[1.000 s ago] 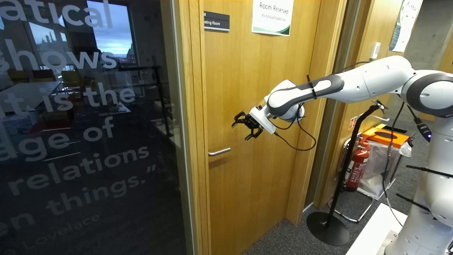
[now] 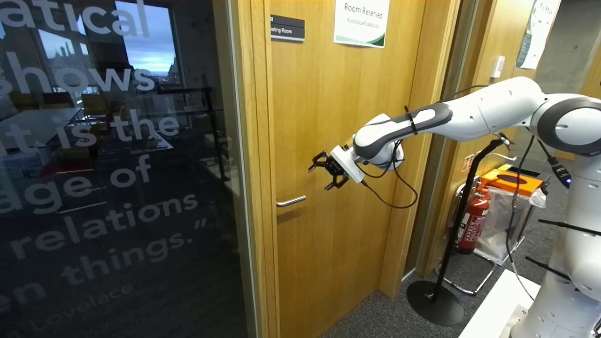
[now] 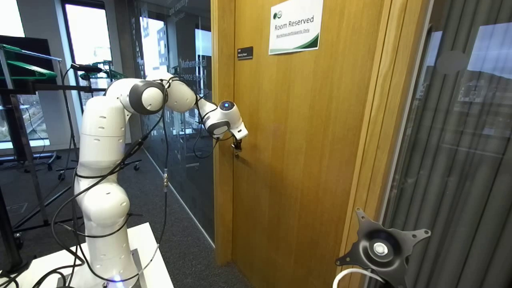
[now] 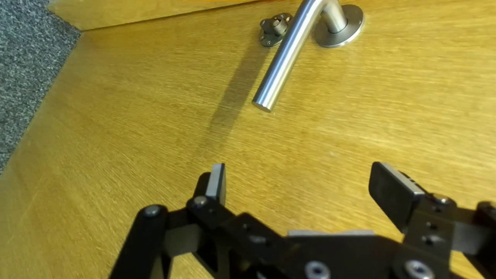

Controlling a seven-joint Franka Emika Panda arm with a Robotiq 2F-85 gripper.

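Observation:
A silver lever handle [image 2: 291, 202] sticks out from the wooden door [image 2: 332, 253], which stands shut in its frame. Above and to the right of the handle in exterior view 1, my gripper [image 2: 322, 175] is open, apart from the lever. From the wrist, the handle [image 4: 288, 53] shows at the top, beyond the fingertips, its free end pointing down toward the gripper. Only bare door surface shows between the widely spread fingers. In exterior view 2 the gripper [image 3: 237, 145] largely covers the handle.
A lock fitting [image 4: 275, 28] sits beside the handle. Glass wall [image 2: 112, 225] borders the door on the left. To the right stand a black pole base [image 2: 435, 302], a fire extinguisher [image 2: 474, 219] and an orange-topped bin [image 2: 510, 183]. A black bracket [image 3: 381, 248] stands nearer exterior view 2.
My gripper has come down slightly in exterior view 1, with the arm lowering a little. It is still open, and the door and handle have not moved.

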